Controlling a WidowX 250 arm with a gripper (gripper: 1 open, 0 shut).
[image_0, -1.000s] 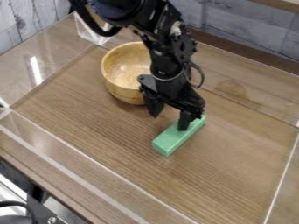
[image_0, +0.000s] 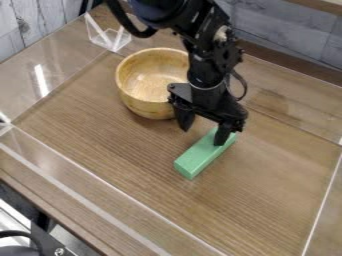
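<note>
A black robot arm reaches down from the top of the view to my gripper (image_0: 205, 123), which stands open over the upper end of a pale green rectangular block (image_0: 202, 156). The block lies diagonally on the wooden table; its upper end is partly hidden by the fingers. Whether the fingers touch it I cannot tell.
A tan bowl (image_0: 139, 78) sits behind and left of the gripper, partly hidden by the arm. A clear plastic object (image_0: 110, 33) lies at the back left. The front and right of the table are bare.
The gripper and arm have shifted slightly over the last second, with the wrist a little higher and further right. The green block shows little change in place.
</note>
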